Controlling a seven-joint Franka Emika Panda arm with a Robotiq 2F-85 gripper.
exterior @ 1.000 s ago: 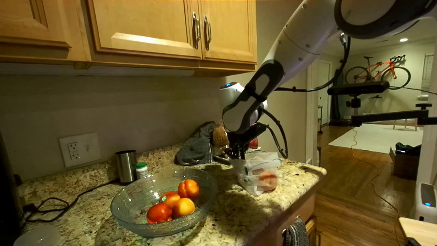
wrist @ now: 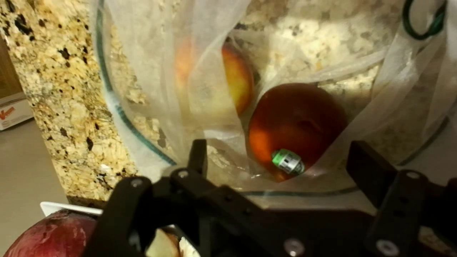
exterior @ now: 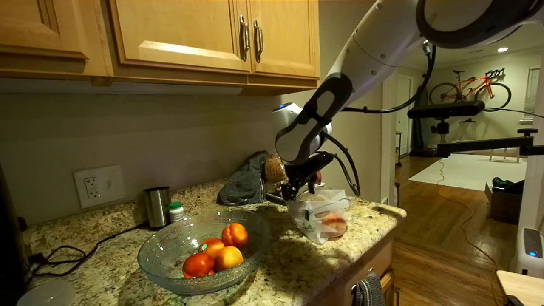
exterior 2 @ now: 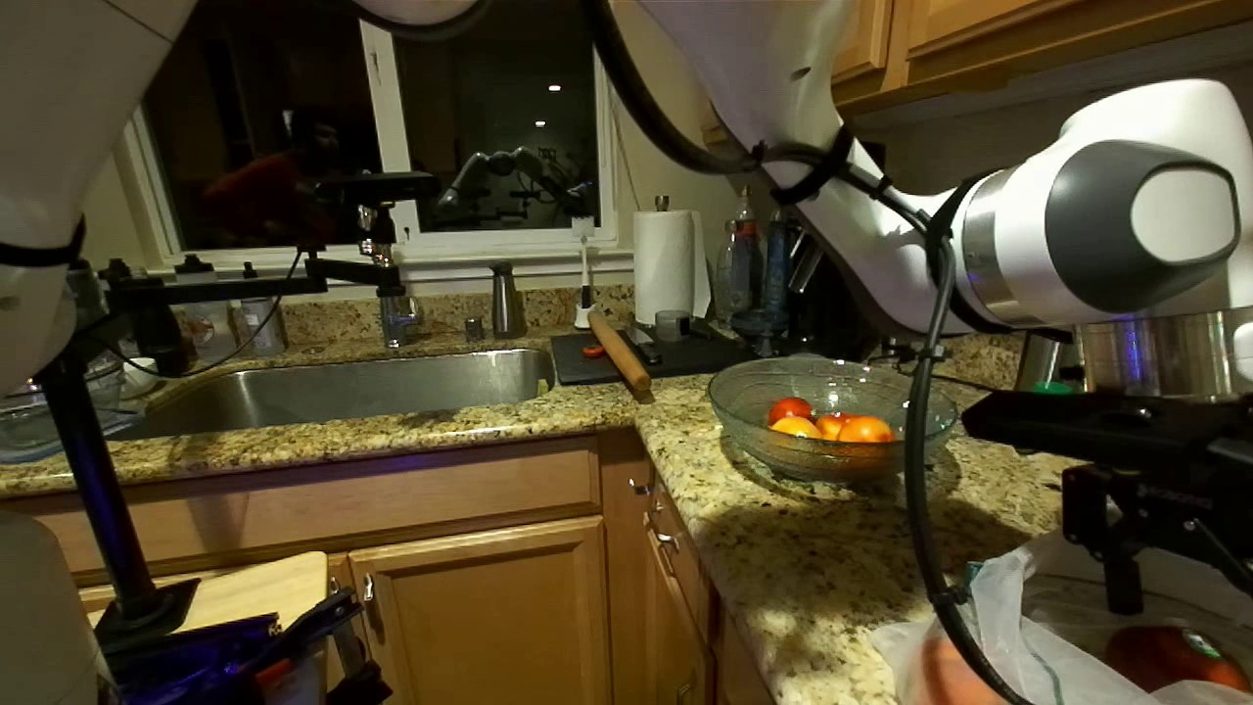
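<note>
Two round fruits rest inside a clear plastic bag (exterior: 312,216) on the counter. In the wrist view, the darker red fruit (wrist: 300,124) carries a green and white sticker, and a yellow-red fruit (wrist: 240,81) lies beside it, partly behind the plastic. My gripper is open over the bag's mouth, its fingers spread to either side of the stickered fruit and holding nothing. From the wrist view I cannot tell how far the fingertips stand above it. A glass bowl (exterior: 158,255) with several red and orange fruits (exterior: 235,235) sits to the left of the bag.
A grey cloth (exterior: 243,183) lies against the wall behind the bag. A steel cup (exterior: 157,206) and a green-capped bottle (exterior: 176,211) stand behind the bowl. The counter's edge (exterior: 367,250) is close to the bag. Bare counter (exterior 2: 787,564) lies between bag and bowl.
In exterior view 1 my gripper has shifted slightly and its fingers have spread apart. The bag and the bowl look the same.
</note>
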